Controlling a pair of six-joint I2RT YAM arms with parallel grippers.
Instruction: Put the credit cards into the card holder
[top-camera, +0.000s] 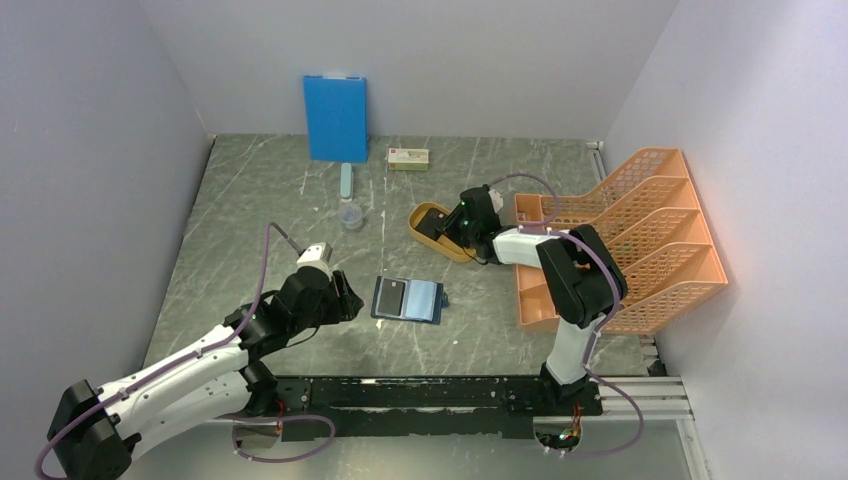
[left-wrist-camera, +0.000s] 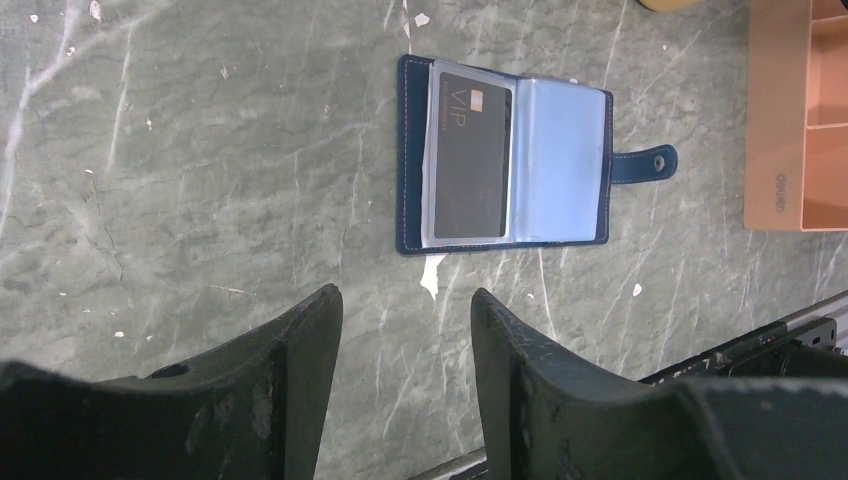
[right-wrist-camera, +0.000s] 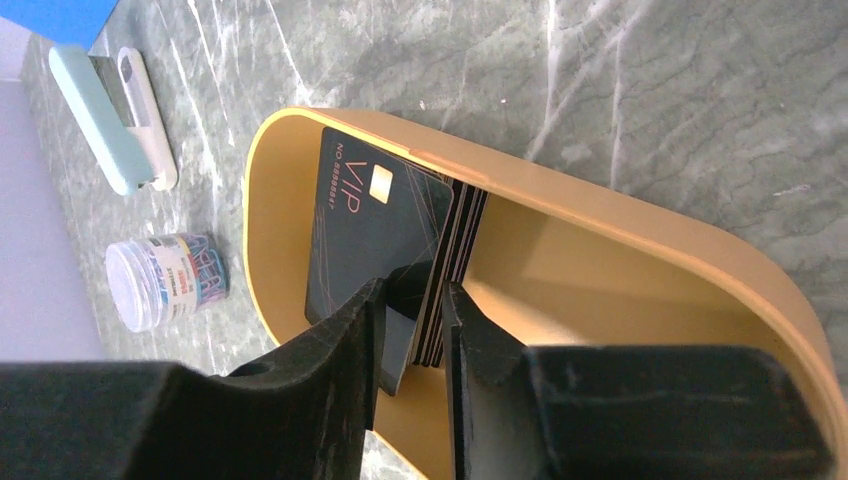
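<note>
In the right wrist view several dark cards stand in a tan oval tray (right-wrist-camera: 600, 215). The front black VIP card (right-wrist-camera: 365, 215) leans apart from the others at its lower end. My right gripper is partly open, its fingers on either side of the card edges, with a gap beside the front card. On the table lies the blue card holder (top-camera: 408, 300), spread open. One dark VIP card (left-wrist-camera: 472, 155) is in its left clear sleeve, and the right sleeve (left-wrist-camera: 562, 160) shows no card. Left of the holder, my left gripper (top-camera: 352, 298) is open and empty.
An orange rack (top-camera: 620, 250) stands close on the right, behind my right arm. Toward the back are a small clear jar (top-camera: 350, 216), a light blue item (top-camera: 346, 181), a small box (top-camera: 408, 159) and a blue folder (top-camera: 337, 118). The table around the holder is clear.
</note>
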